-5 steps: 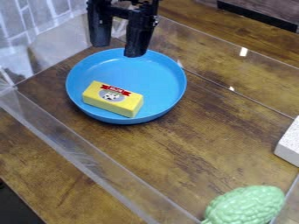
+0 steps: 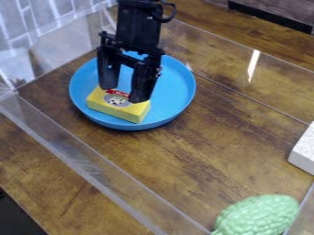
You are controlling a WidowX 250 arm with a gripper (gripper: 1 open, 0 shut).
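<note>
A yellow box (image 2: 123, 110) with a red and white label lies in the front left part of a round blue plate (image 2: 172, 101). The black gripper (image 2: 124, 84) hangs low over the box from the top of the view, its two fingers spread apart just above or at the box's upper side, partly covering the label. Whether the fingertips touch the box is unclear.
A green brain-like object (image 2: 255, 215) sits at the bottom right, and a white block (image 2: 302, 150) at the right edge. Clear panels border the wooden surface (image 2: 208, 161), which is bare in the middle.
The gripper has come down from above the plate's back part to low over the yellow box. The box and plate look unmoved.
</note>
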